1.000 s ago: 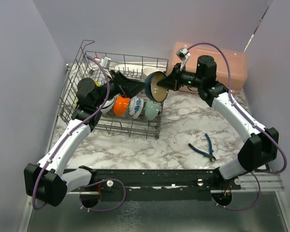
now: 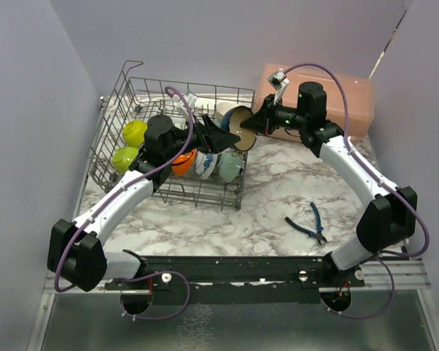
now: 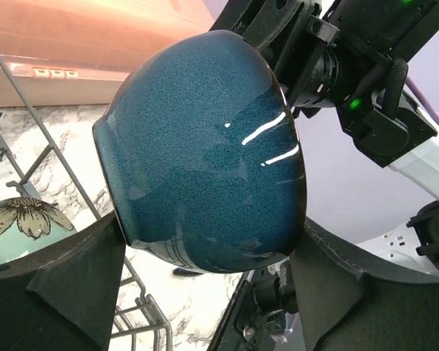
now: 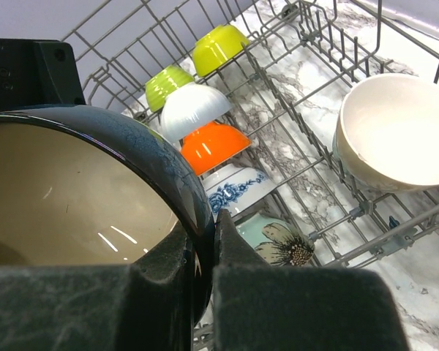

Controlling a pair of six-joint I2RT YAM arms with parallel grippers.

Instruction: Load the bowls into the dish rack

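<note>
A dark blue bowl with tan inside (image 2: pixel 243 140) is held above the rack's right part by my right gripper, shut on its rim. My left gripper is part open, its fingers either side of the bowl's blue outside (image 3: pixel 197 139); contact is unclear. The wire dish rack (image 2: pixel 205 196) holds an orange bowl (image 4: pixel 214 146), a white bowl (image 4: pixel 190 110), a blue-flowered bowl (image 4: pixel 238 186), a mint bowl (image 4: pixel 263 230), a cream bowl (image 4: pixel 395 128) and green bowls (image 4: pixel 216 47).
A pink case (image 2: pixel 351 95) lies at the back right. Pliers (image 2: pixel 316 234) lie on the marble top (image 2: pixel 282 190) at right, which is otherwise clear.
My left gripper and arm have moved rightward to the bowl. The right gripper and bowl have hardly moved.
</note>
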